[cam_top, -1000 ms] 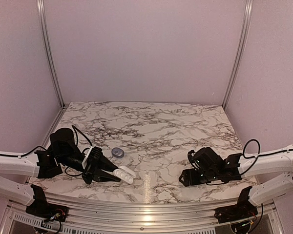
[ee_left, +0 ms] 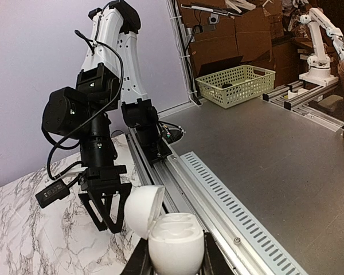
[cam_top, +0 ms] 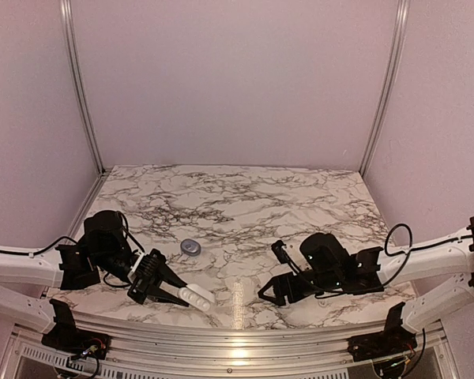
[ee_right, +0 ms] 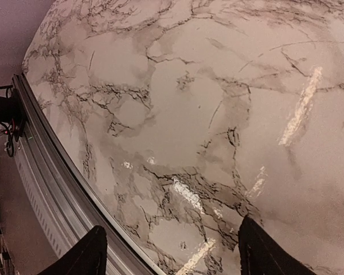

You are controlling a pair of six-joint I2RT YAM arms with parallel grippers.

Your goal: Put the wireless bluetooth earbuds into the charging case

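My left gripper (cam_top: 182, 291) is shut on a white charging case (cam_top: 197, 298) with its lid open, held low over the front left of the marble table. In the left wrist view the case (ee_left: 175, 243) fills the fingers, its lid tilted up to the left. A small grey-purple oval object (cam_top: 190, 247) lies on the table behind it; whether it holds the earbuds I cannot tell. My right gripper stands open above bare marble, right of the case, with nothing between its fingers.
The marble table (cam_top: 253, 205) is clear at the middle and back. An aluminium rail (cam_top: 276, 343) runs along the front edge. Walls stand at the back and both sides.
My right gripper has moved left toward the case. My left gripper has shifted slightly lower with the case in it.
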